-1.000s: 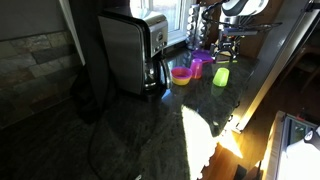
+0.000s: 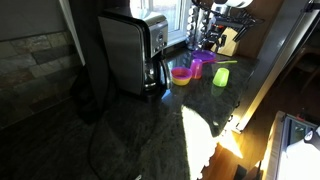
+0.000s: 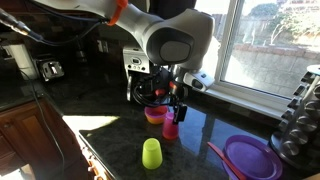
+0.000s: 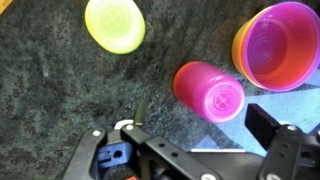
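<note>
My gripper is open, with nothing between its fingers. In the wrist view, a pink cup (image 4: 208, 92) appears just beyond the gap between the fingers. A lime green cup (image 4: 115, 25) is at the upper left, and a pink and orange bowl or stack of bowls (image 4: 280, 45) at the upper right. From exterior view 2, the gripper hangs above the pink cup (image 3: 171, 127), apparently clear of it. The green cup (image 3: 151, 153) stands nearer that camera; the bowl (image 3: 155, 114) sits close behind the pink cup.
A purple plate (image 3: 262, 160) with a red utensil (image 3: 228, 160) lies near the window. The coffee maker (image 2: 135, 50) stands left of the bowl in exterior view 1. A spice rack (image 3: 300, 115) is by the window. Much of the dark counter (image 2: 140, 130) is bare.
In exterior view 1, my gripper has moved left, closer to the pink cup and bowl. The cups, bowl and plate appear unmoved.
</note>
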